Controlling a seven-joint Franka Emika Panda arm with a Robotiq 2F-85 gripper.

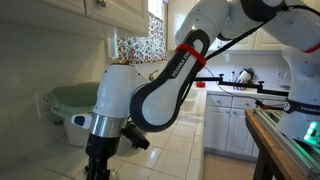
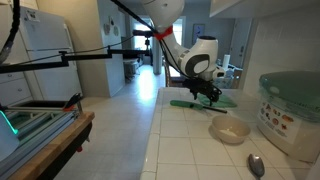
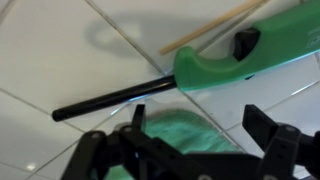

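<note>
A green lighter (image 3: 240, 62) with a long black nozzle (image 3: 115, 100) lies on the white tiles in the wrist view. Beside it, a thin wooden stick (image 3: 212, 25) runs at a slant. My gripper is over the counter, its two black fingers (image 3: 262, 128) well apart and nothing between them. A green cloth (image 3: 180, 128) lies beneath, partly hidden by the gripper. In the second exterior view the gripper (image 2: 211, 96) points down close to the green cloth (image 2: 226, 101), and a green item (image 2: 181, 103) lies to its left.
A pale bowl (image 2: 229, 130) and a dark spoon (image 2: 256, 166) lie on the counter near the wall. The large green container (image 2: 292, 92) stands against that wall, and so close to the arm in the first exterior view. Bare tiles (image 2: 180, 150) stretch along the counter's open side.
</note>
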